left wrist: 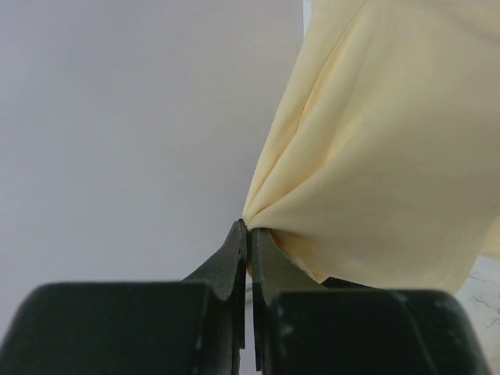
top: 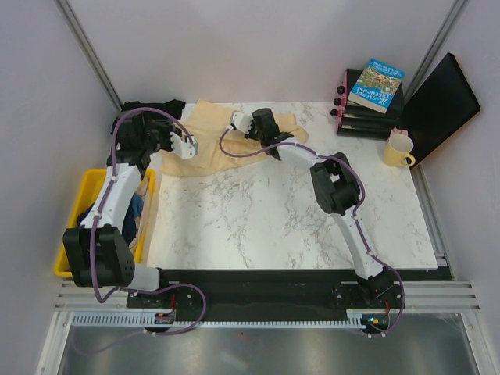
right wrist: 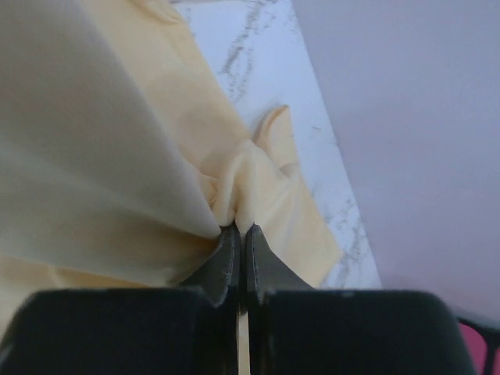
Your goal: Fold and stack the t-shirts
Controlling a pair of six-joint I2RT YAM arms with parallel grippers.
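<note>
A cream T-shirt point(top: 208, 125) is spread and bunched along the back of the white table. My left gripper, over the shirt's left part, is shut on a lifted fold of it point(left wrist: 375, 133). Toward the shirt's right part, my right gripper is shut at a bunched piece of the cloth point(right wrist: 258, 187), its tips partly hidden by folds.
A yellow bin point(top: 66, 258) with dark clothing stands at the left, black cloth behind it. At the back right are a black rack point(top: 363, 125) with a book, a yellow mug point(top: 396, 152) and a black screen point(top: 433, 105). The front table is clear.
</note>
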